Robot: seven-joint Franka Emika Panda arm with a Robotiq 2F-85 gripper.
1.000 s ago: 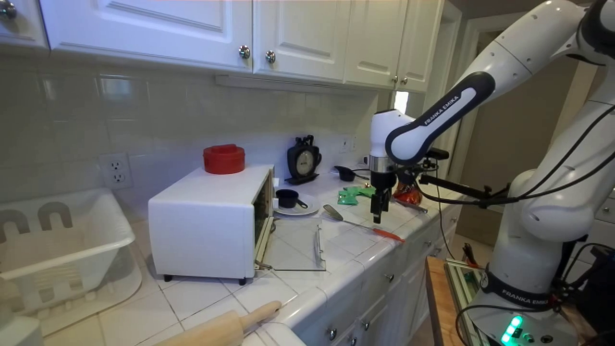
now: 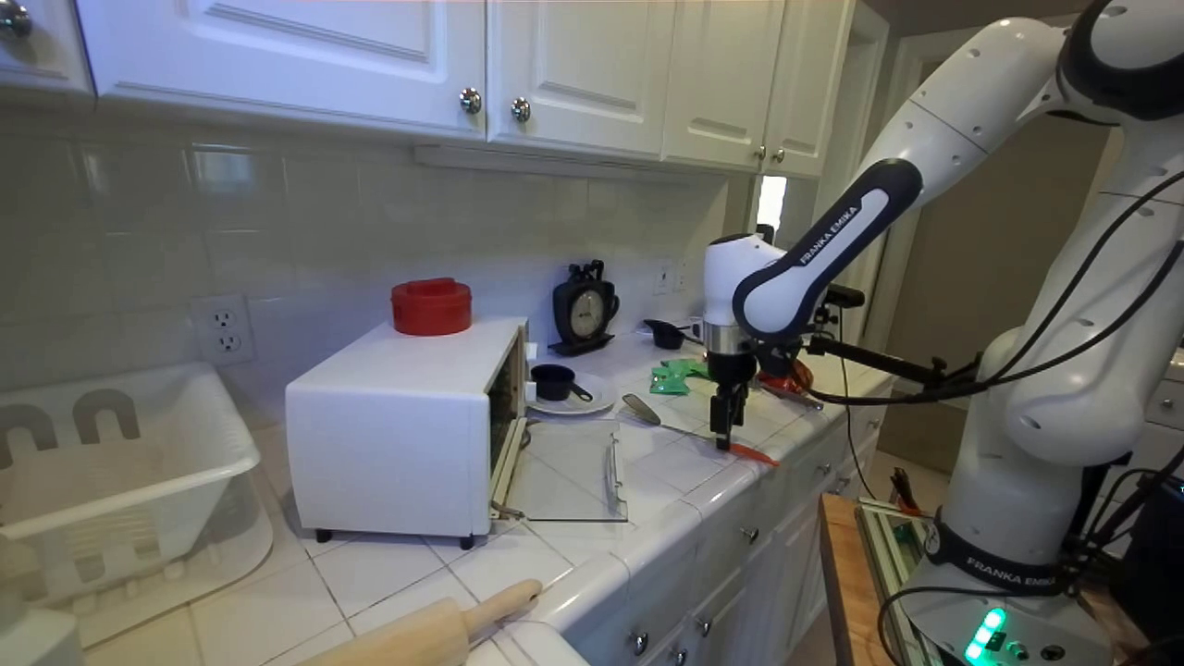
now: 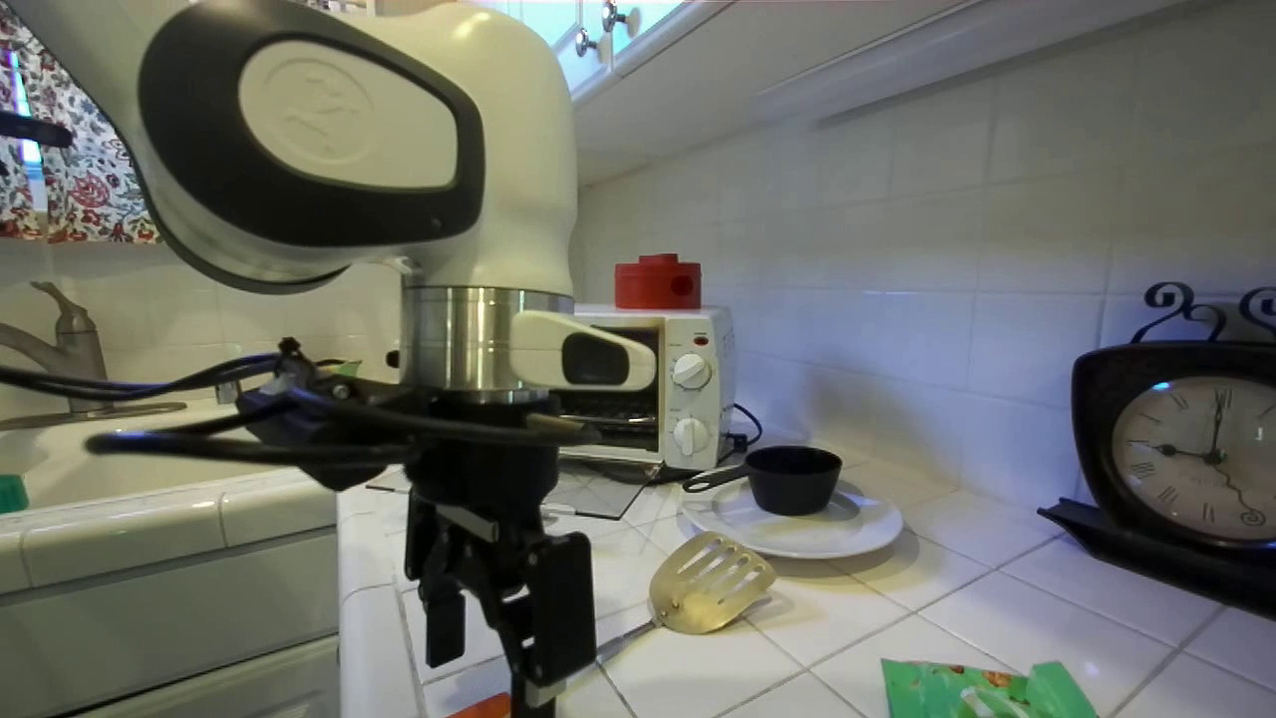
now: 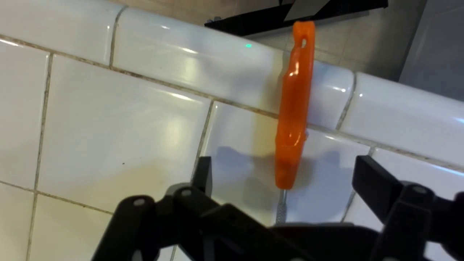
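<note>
A slotted metal spatula (image 3: 712,582) lies on the white tiled counter. Its orange handle (image 4: 294,108) reaches over the counter's rounded front edge, as the wrist view shows. My gripper is open above the spatula, pointing down. One finger (image 4: 202,176) stands on each side of the handle's lower end, and bare tile shows between the handle and either finger. In exterior view 1 the gripper (image 2: 724,433) hangs low over the handle (image 2: 755,454). Part of the spatula's shaft is hidden behind the gripper in the wrist view.
A white toaster oven (image 2: 388,444) with its glass door (image 2: 572,472) lowered stands left, a red container (image 2: 430,307) on top. A black pan (image 3: 795,479) sits on a white plate (image 3: 861,535). A clock (image 3: 1196,443), green packets (image 2: 669,378) and a dish rack (image 2: 133,488) are around.
My gripper has come down and slightly left, closer to the orange handle, which it now partly covers in exterior view 1. The spatula and the other objects look unmoved.
</note>
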